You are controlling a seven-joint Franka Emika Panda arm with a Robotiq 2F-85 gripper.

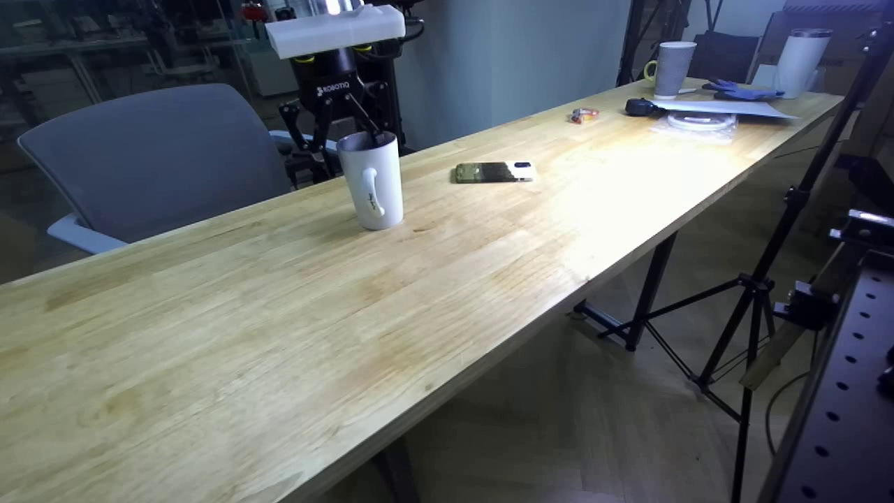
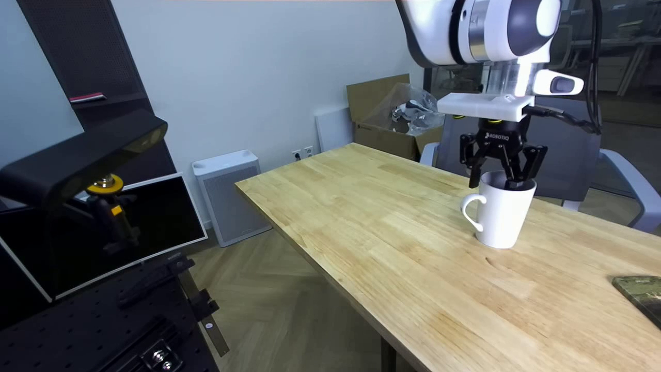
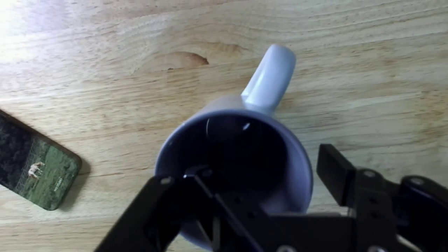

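Note:
A white mug with a handle stands on the table near its far edge, leaning slightly. My gripper is over it with its fingers spread apart. In the second exterior view the gripper has one finger reaching down inside the mug, while the other is outside the wall. Seen from the wrist, a gap shows between the outer finger and the rim of the mug. The inner fingertip is hard to make out in the dark interior. The mug's handle points away from the gripper.
A phone in a patterned case lies on the table near the mug. Farther along are a small orange item, a grey cup and a white tumbler. Much of the tabletop is bare.

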